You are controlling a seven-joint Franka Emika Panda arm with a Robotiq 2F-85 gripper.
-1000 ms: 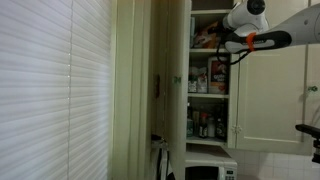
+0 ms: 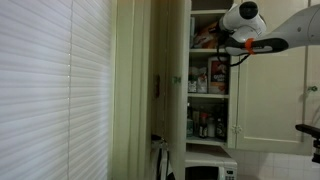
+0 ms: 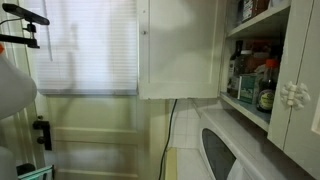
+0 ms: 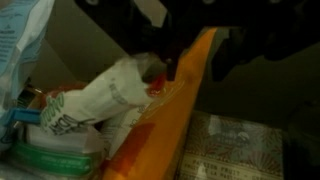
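Observation:
In the wrist view the dark fingers of my gripper stand apart at the top. An orange packet rises between them, its upper edge reaching into the gap. Whether either finger touches it is too dark to tell. Left of the packet lies a white rolled bag with print on it. In exterior view 1 the arm reaches from the right to the top shelf of the open cupboard, and the gripper's tips are hard to make out among the packets there.
A green-lidded container and a clear bluish bag crowd the left of the wrist view. Lower shelves hold boxes and bottles. The open cupboard door stands left of the shelves, with a microwave below.
The arm's wrist has shifted slightly down and left in exterior view 1, by the top shelf. The cupboard and its lower shelves look the same.

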